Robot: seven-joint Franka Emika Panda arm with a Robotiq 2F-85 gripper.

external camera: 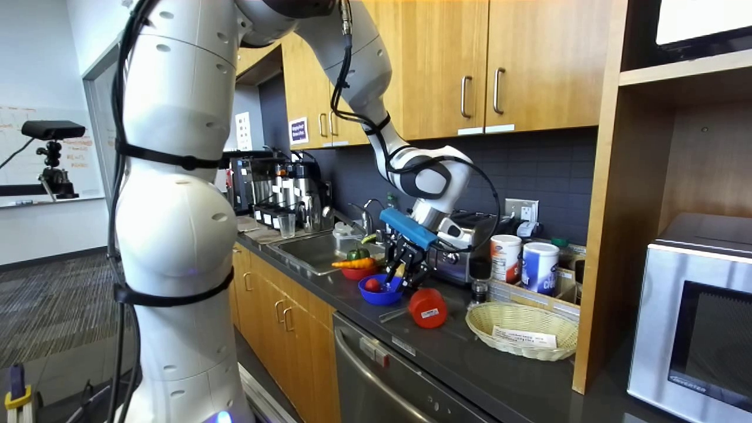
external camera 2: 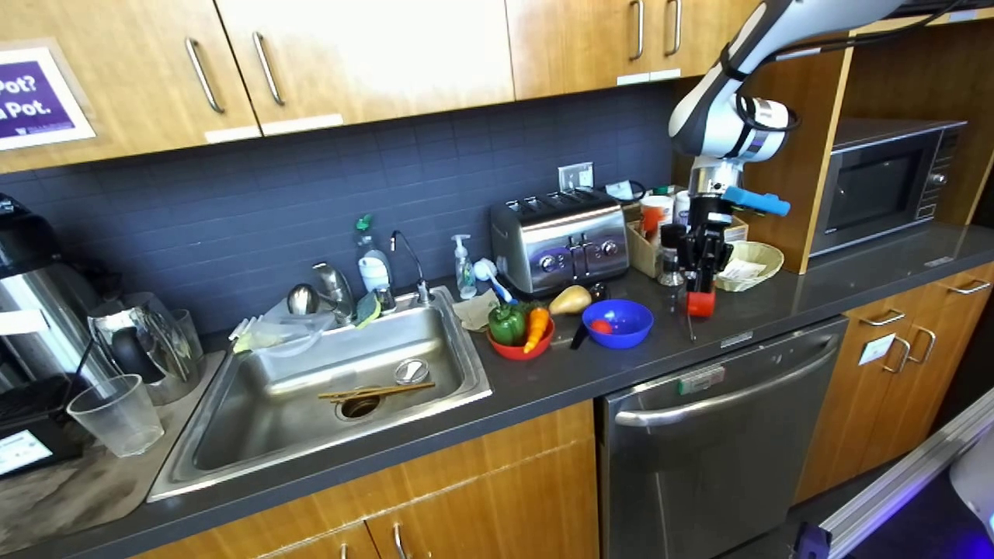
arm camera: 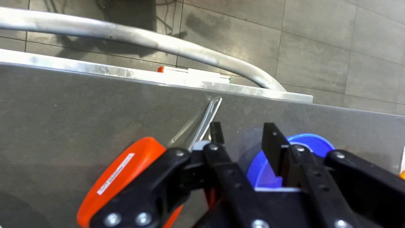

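A red container [external camera: 427, 308] with a white label lies tipped over on the dark counter; the wrist view shows this red container [arm camera: 121, 171] to the left of the fingers. My gripper is open, with its fingertips apart and nothing held between them. Seen from the front, the gripper [external camera 2: 705, 265] hangs just above the red container [external camera 2: 700, 303]. A thin, shiny utensil [arm camera: 207, 121] rests on the counter beside the container, its near end hidden by a finger. On the other side stands a blue bowl [external camera: 380, 290] with a round red item [external camera: 372, 285] inside.
A red bowl [external camera 2: 510, 350] holds a green pepper [external camera 2: 508, 323] and an orange carrot [external camera 2: 537, 328]. Behind are a toaster [external camera 2: 568, 244] and a pepper grinder [external camera: 480, 282]. A wicker basket [external camera: 521, 326] sits to the right. The counter's front strip is mostly bare.
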